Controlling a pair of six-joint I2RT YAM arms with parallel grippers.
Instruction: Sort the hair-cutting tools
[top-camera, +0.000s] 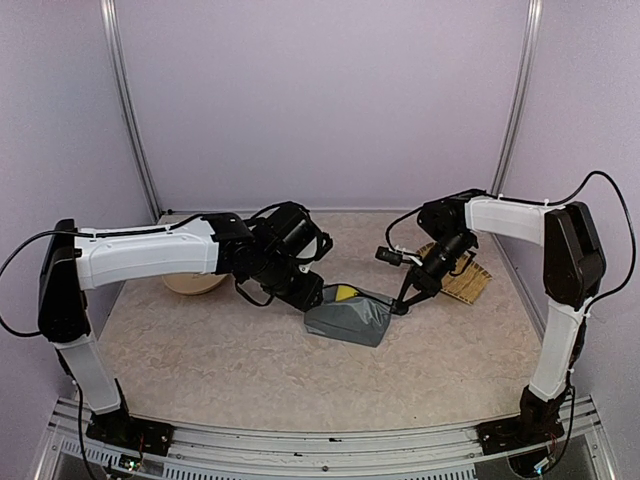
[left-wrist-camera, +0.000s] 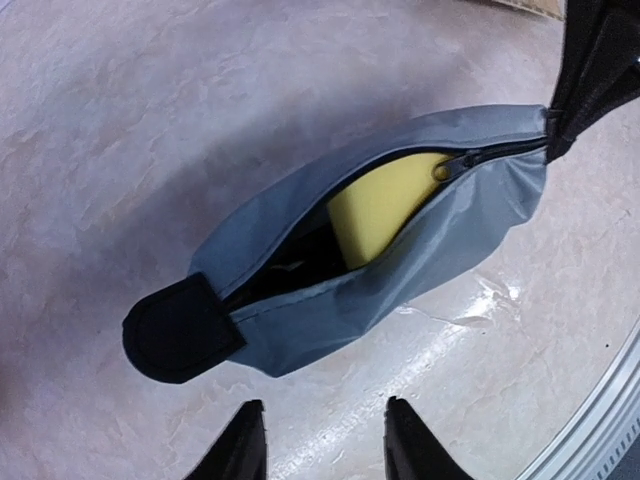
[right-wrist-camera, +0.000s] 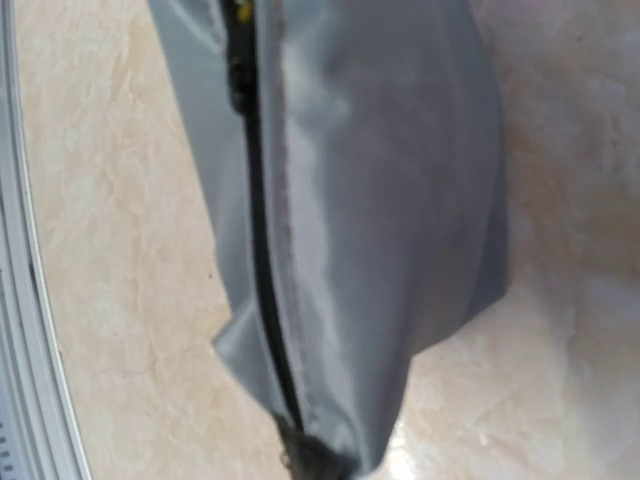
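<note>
A grey zip pouch (top-camera: 345, 322) lies mid-table. From the left wrist view, its mouth gapes, showing a yellow thing (left-wrist-camera: 378, 208) and something dark, too shaded to name. The zip slider (left-wrist-camera: 447, 170) sits beside the yellow thing, toward the right end; a black tab (left-wrist-camera: 183, 330) caps the left end. My right gripper is shut on that right end. In the right wrist view the grey fabric (right-wrist-camera: 390, 190) fills the middle, with the closed stretch of zip along it. My left gripper hangs above the pouch, fingers apart, nothing between them.
A round tan container (top-camera: 193, 284) stands at the left, partly behind my left arm. A woven bamboo tray (top-camera: 468, 283) lies at the right, under my right arm. The front of the table is bare.
</note>
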